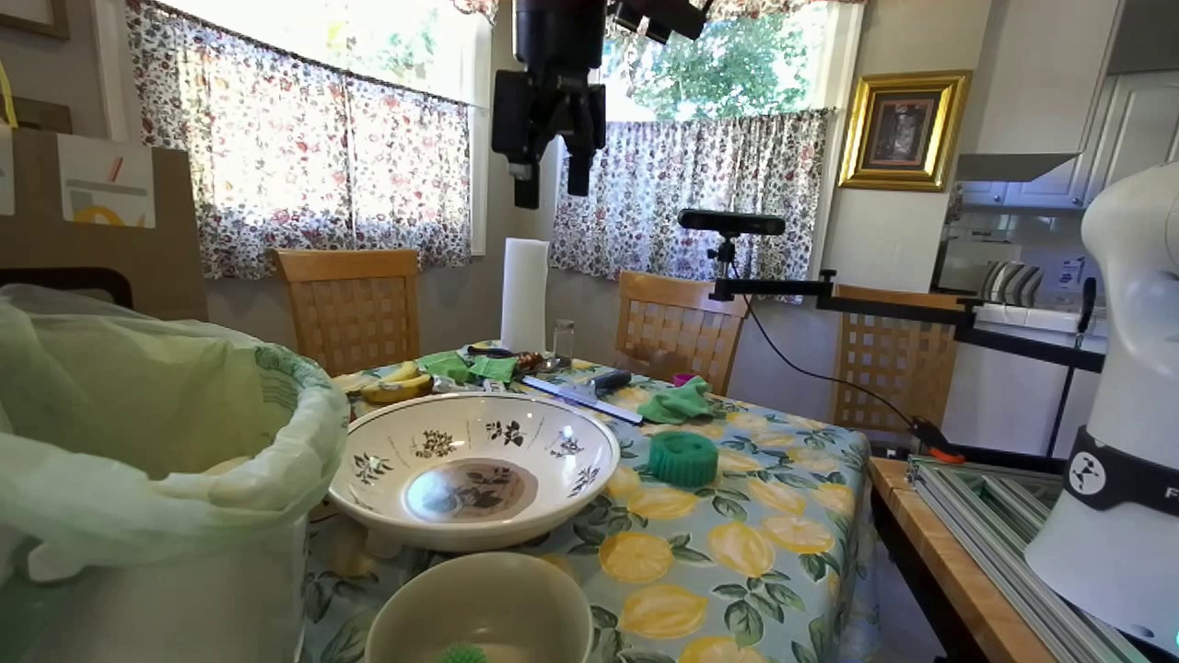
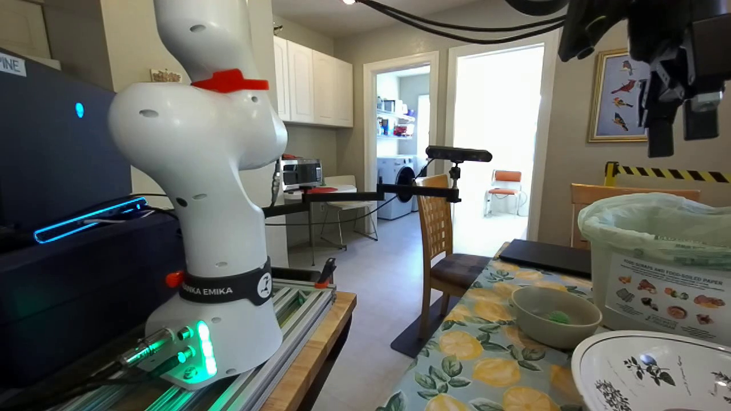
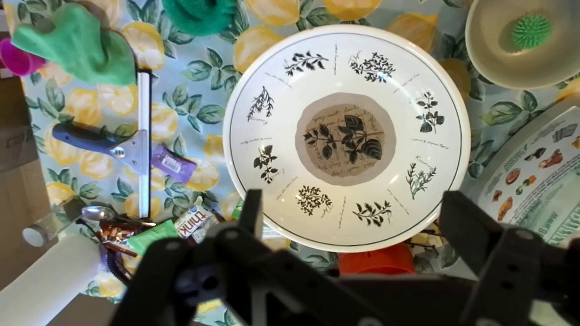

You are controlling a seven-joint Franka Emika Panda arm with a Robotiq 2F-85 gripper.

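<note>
High above the table hangs my gripper, open, with nothing between its fingers. Straight below it in the wrist view lies a wide white bowl with dark herb drawings, and it is empty. A smaller beige bowl stands beside it, holding a spiky green ball. A squeegee with a dark handle rests on the cloth, and a green cloth lies at one end of its blade. The ridged green object sits near the white bowl.
A lined scrap bin stands tall close to both bowls. Bananas, wrappers, a paper towel roll and a clear jar crowd the far end. The lemon tablecloth is clear toward the robot base.
</note>
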